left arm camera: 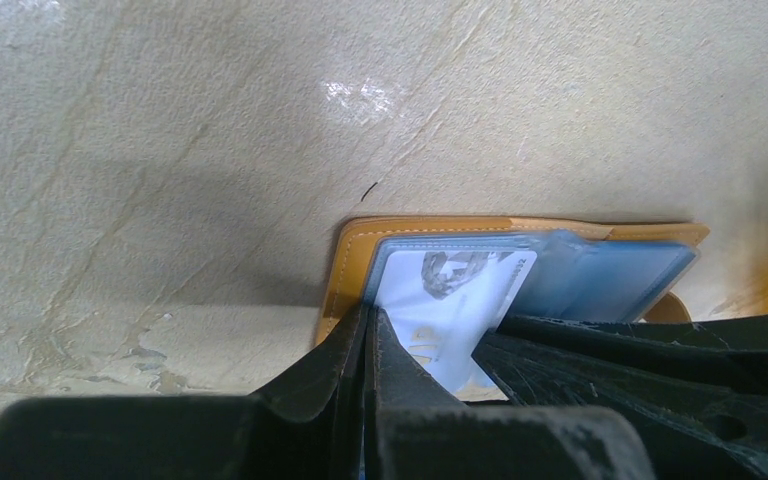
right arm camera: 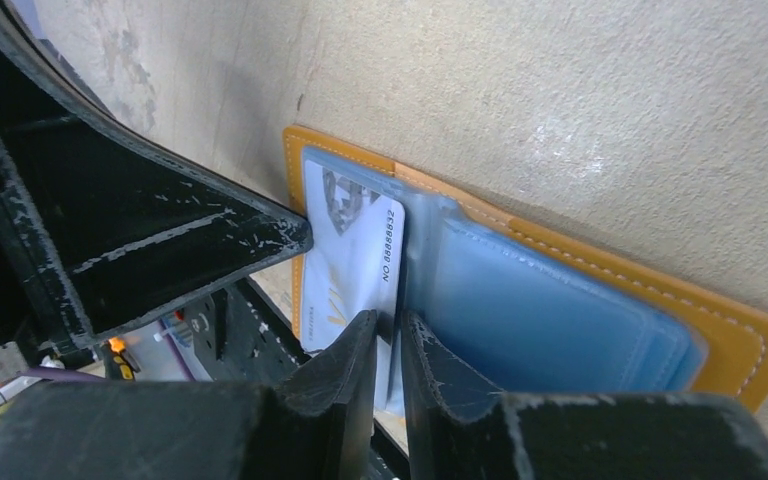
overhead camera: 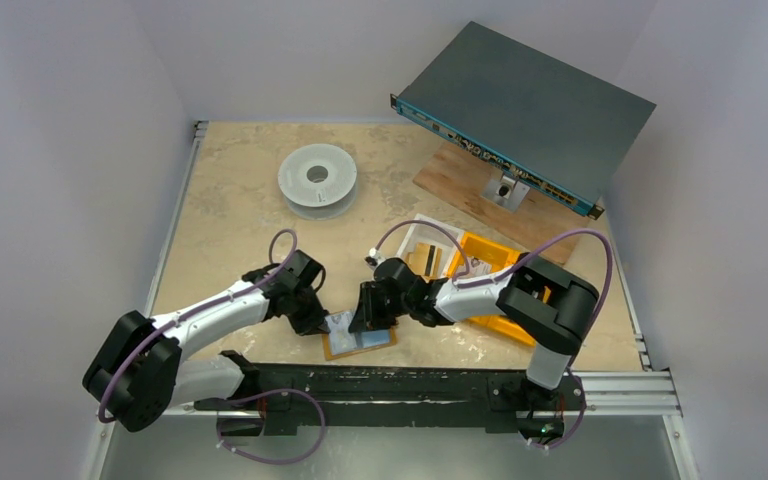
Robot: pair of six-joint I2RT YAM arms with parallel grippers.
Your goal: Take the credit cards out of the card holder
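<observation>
The tan card holder point(overhead camera: 332, 350) lies open near the table's front edge, with blue clear sleeves point(right arm camera: 550, 310) and a white card point(right arm camera: 350, 250) in the end sleeve. My left gripper is shut, its tips down on that end of the holder at the card. My right gripper is shut, its tips at the inner edge of the card's sleeve. Whether either grips card or plastic I cannot tell.
An orange tray point(overhead camera: 500, 330) and a white tray point(overhead camera: 408, 235) lie at the right, partly under the right arm. A spool point(overhead camera: 316, 200) stands at the back; the left table area is clear.
</observation>
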